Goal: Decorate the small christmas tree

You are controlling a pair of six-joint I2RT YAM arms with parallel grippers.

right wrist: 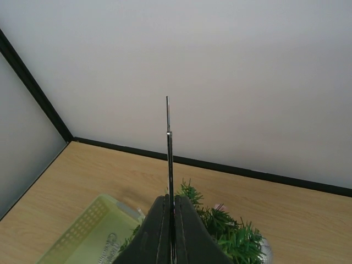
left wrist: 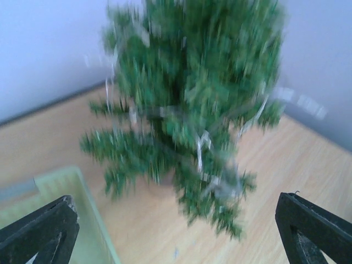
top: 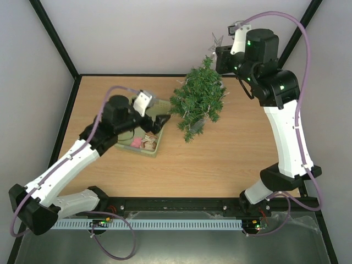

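The small green Christmas tree point(top: 195, 96) stands at the back middle of the table, blurred in the left wrist view point(left wrist: 187, 88). A silver star point(top: 216, 44) shows near its top, held in my right gripper point(top: 220, 58). In the right wrist view that gripper is shut, with the star thin and upright in line with its fingers. My left gripper point(top: 162, 121) hangs open over the plastic basket point(top: 146, 153) left of the tree; its fingers frame the tree and basket in the left wrist view. Pink and tan items lie in the basket.
The wooden table point(top: 220, 165) is clear in front of the tree and at the far left. A dark frame runs along its back and sides, with pale walls beyond.
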